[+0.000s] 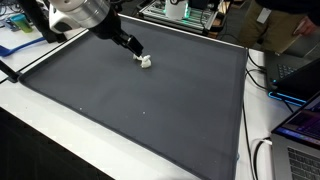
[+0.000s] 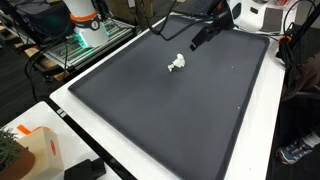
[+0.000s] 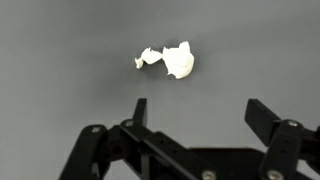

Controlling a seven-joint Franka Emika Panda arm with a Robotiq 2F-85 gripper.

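A small crumpled white piece, like tissue or paper, lies on the grey board. In the wrist view the white piece has a larger lump with smaller bits at its left, beyond the fingertips and clear of them. My gripper is open, its black fingers wide apart with only bare board between them. In the second exterior view the gripper hangs above the board, close to the white piece but apart from it.
Most of the board is bare. Laptops stand off its right side, and cables lie on the white table around it. A potted plant shows at the near left in the second exterior view.
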